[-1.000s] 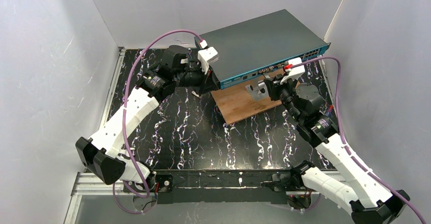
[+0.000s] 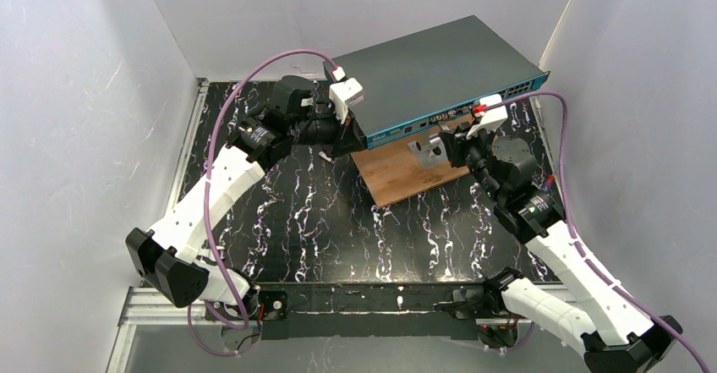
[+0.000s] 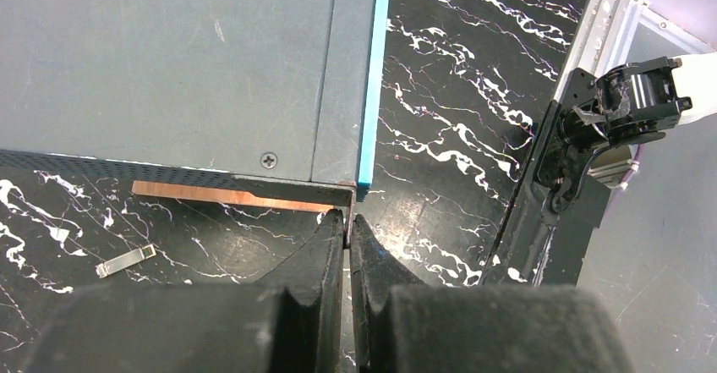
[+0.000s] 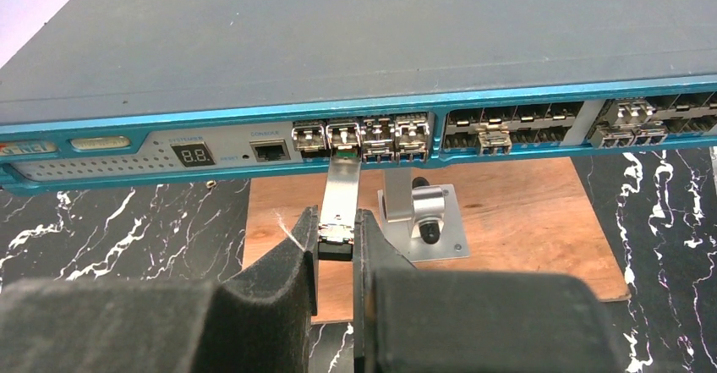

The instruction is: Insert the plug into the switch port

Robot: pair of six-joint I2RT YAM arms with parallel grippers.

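Note:
The switch (image 2: 435, 68) stands tilted above a wooden board, its port row (image 4: 361, 139) facing my right gripper. A silver plug (image 4: 341, 189) spans from one of the SFP ports down to that gripper's fingers, which are round its outer end; whether it is seated cannot be told. My left gripper is shut at the front corner of the switch, its fingertips touching the corner's metal edge.
The wooden board (image 4: 533, 221) and metal bracket (image 4: 440, 242) lie under the switch. A small silver module (image 3: 125, 260) lies on the marble table (image 2: 296, 238). The front of the table is clear.

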